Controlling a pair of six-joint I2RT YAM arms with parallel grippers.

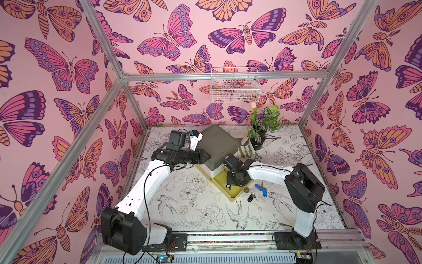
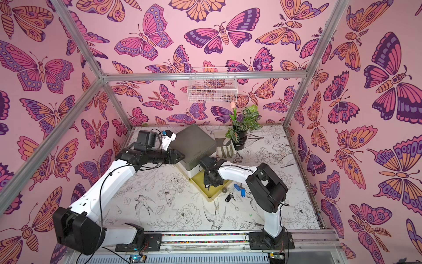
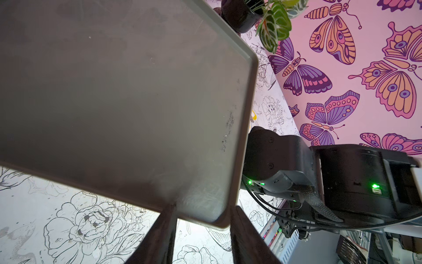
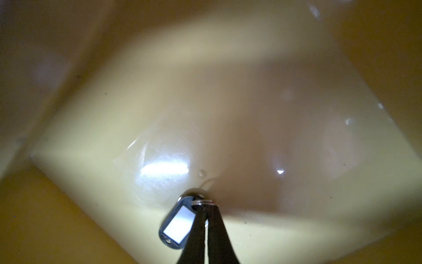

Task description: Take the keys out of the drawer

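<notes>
The yellow drawer (image 1: 233, 196) is pulled out from the white box with a grey top (image 1: 217, 140). Inside it lies a black key tag with a white label (image 4: 179, 225). My right gripper is in the drawer, fingers shut with their tips at the tag's metal ring (image 4: 203, 202). Whether the ring is pinched or only touched, I cannot tell; keys are not clearly visible. At the box's left side my left gripper has its fingers apart, near a corner of the grey top, nothing visibly clamped.
Blue-tagged keys (image 1: 262, 190) and a black key fob (image 1: 251, 198) lie on the table right of the drawer. Behind are a striped object (image 1: 246, 151) and a potted plant (image 1: 259, 135). The table's front left is clear.
</notes>
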